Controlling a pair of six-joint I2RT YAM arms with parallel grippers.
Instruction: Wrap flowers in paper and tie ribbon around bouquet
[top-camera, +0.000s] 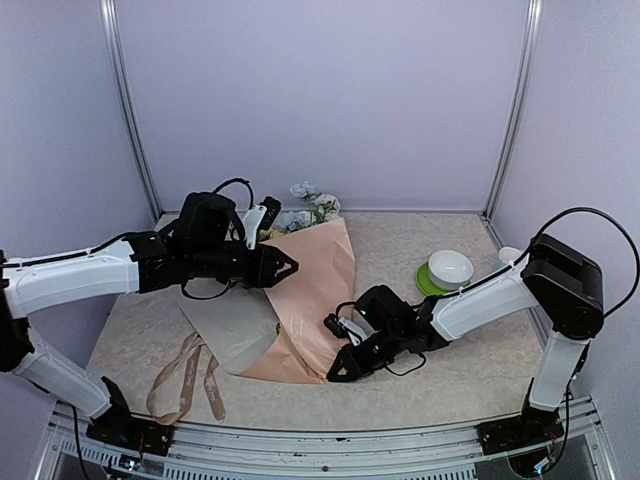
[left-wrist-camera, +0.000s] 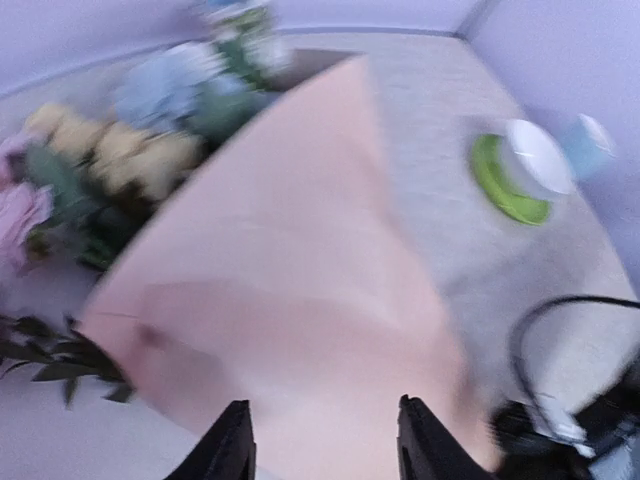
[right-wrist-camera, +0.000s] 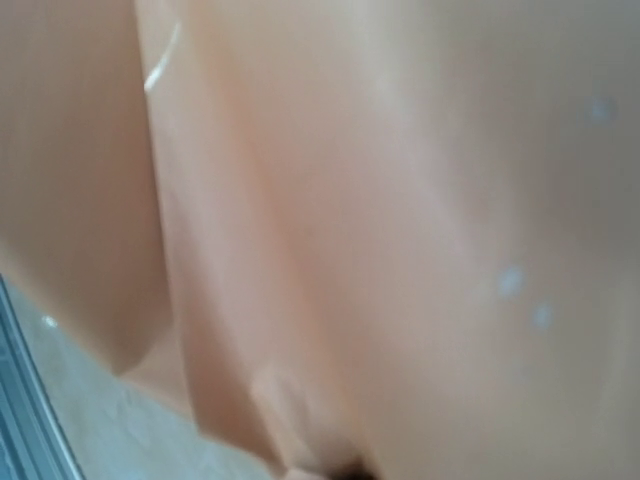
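Pink wrapping paper (top-camera: 318, 270) is folded over the fake flowers, with blue and white blooms (top-camera: 300, 217) showing past its far edge. In the left wrist view, blurred cream flowers (left-wrist-camera: 145, 160) and a pink one (left-wrist-camera: 22, 225) lie left of the pink fold. My left gripper (top-camera: 283, 268) is raised over the wrap, its fingers (left-wrist-camera: 228, 445) apart with nothing between them. At the near edge of the wrap, my right gripper (top-camera: 338, 372) is low and shut on gathered paper (right-wrist-camera: 300, 430); its fingertips are mostly hidden. A loose pinkish ribbon (top-camera: 185, 380) lies at the front left.
On the right stand a white bowl (top-camera: 450, 268) on a green plate (top-camera: 424, 281) and a pale cup (top-camera: 508, 256). The paper's grey inner side extends left from under the pink fold. Bare table lies at the front right.
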